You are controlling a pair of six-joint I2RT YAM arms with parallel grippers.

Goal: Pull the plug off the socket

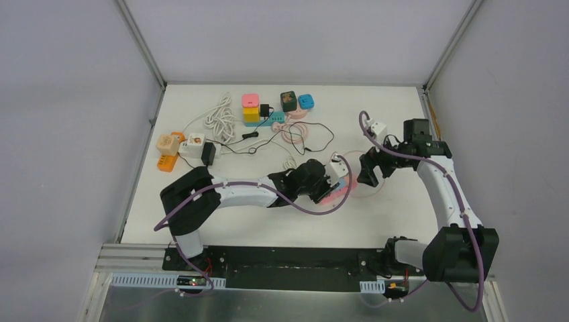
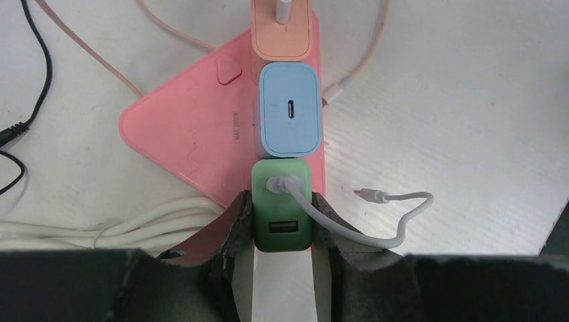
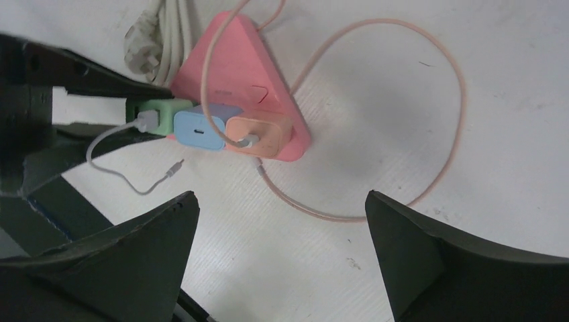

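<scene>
A pink triangular power strip [image 2: 181, 127] holds a row of chargers: peach [image 3: 268, 127], light blue [image 2: 290, 111] and green [image 2: 282, 208], the green one with a grey cable. My left gripper is shut on the green charger, seen in both wrist views; in the top view [image 1: 325, 191] it partly covers the strip. My right gripper [image 1: 369, 174] is open, above and to the right of the strip, with empty space between its fingers in the right wrist view.
White coiled cable [image 2: 134, 228] lies beside the strip. Other strips with chargers stand at the back and left of the table [image 1: 174, 221], with tangled cables between them. The front middle is clear.
</scene>
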